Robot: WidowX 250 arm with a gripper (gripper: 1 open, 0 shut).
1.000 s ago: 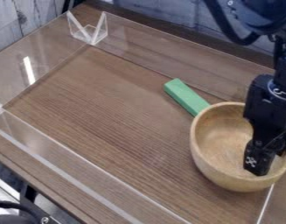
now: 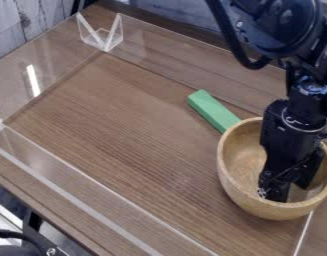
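A large tan wooden bowl (image 2: 243,187) sits at the lower right of the table. My black gripper (image 2: 278,182) reaches down into it from the upper right, its fingertips low inside the bowl and partly hidden against the dark body of the arm. Whether anything lies between the fingers is too dark to tell. A green block (image 2: 211,108) lies on the table just behind and left of the bowl.
A clear plastic holder (image 2: 102,35) stands at the back left of the wooden table (image 2: 112,130). The middle and left of the table are bare. A black cable or part shows at the bottom left corner.
The arm and gripper have shifted left within the bowl, and the upper arm sits further left. The bowl has not moved; the green block looks unchanged.
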